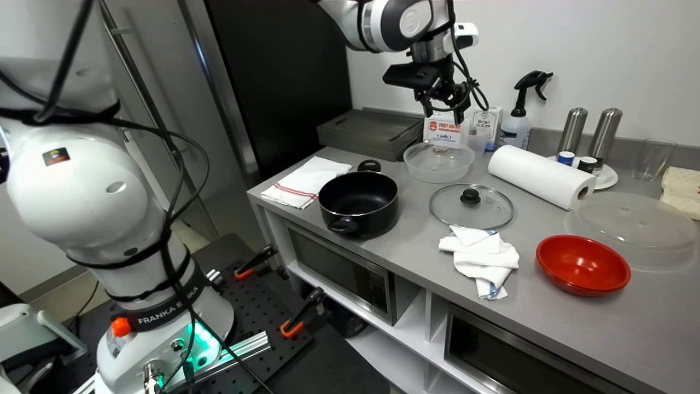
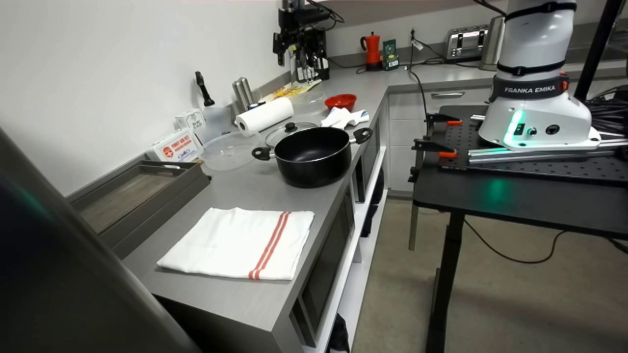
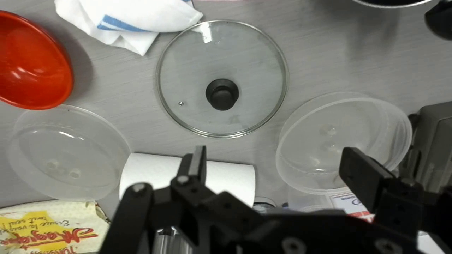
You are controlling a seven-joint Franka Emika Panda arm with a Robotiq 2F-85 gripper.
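Observation:
My gripper is open and empty, its two black fingers spread wide in the wrist view. It hangs in the air above the back of the counter, as exterior view 1 shows. Below it in the wrist view lies a round glass lid (image 3: 250,63) with a black knob (image 3: 222,94), flat on the counter. A black pot (image 1: 359,200) stands uncovered near the counter's front edge, to the left of the lid in exterior view 1. A crumpled white cloth (image 1: 482,259) with blue stripes lies just in front of the lid.
A red bowl (image 1: 582,262), clear plastic containers (image 1: 438,164), a paper towel roll (image 1: 541,174), a spray bottle (image 1: 516,128) and metal shakers (image 1: 604,134) occupy the counter. A folded striped towel (image 2: 241,241) and grey trays (image 2: 138,194) lie at the pot's end.

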